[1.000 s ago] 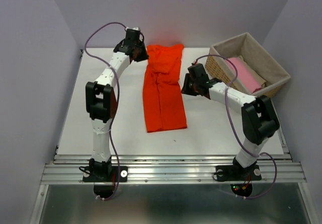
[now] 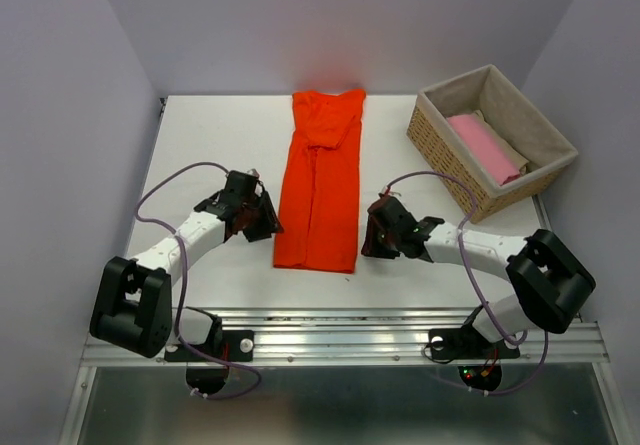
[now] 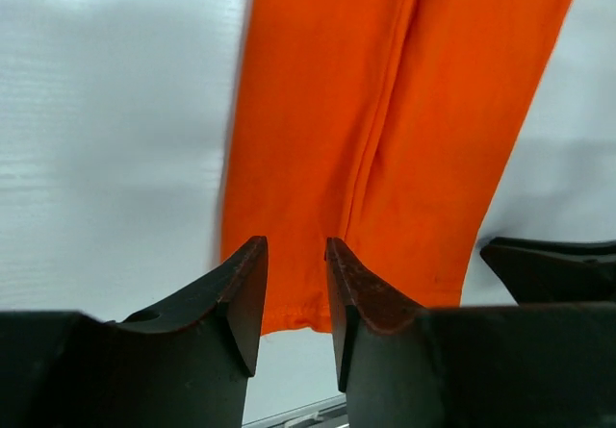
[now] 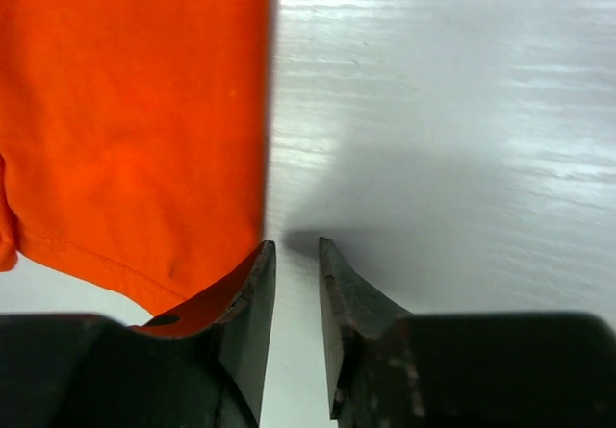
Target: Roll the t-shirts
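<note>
An orange-red t-shirt (image 2: 320,200), folded into a long narrow strip, runs from the back of the table toward the front. My left gripper (image 2: 276,231) is at the strip's left edge near its front end. In the left wrist view its fingers stand open above the red cloth (image 3: 289,178), with nothing held. My right gripper (image 2: 366,253) is beside the right edge at the front corner. In the right wrist view its fingers are apart, the left one at the edge of the cloth (image 4: 144,139), and bare table shows between them.
A wicker basket (image 2: 440,141) with a grey lining stands at the back right, a folded pink cloth (image 2: 484,148) inside. White table (image 2: 215,275) is clear left of the strip and in front of it.
Both grippers have come toward the front of the table, the left one from near the far end. The strip's front end has shifted a little to the left.
</note>
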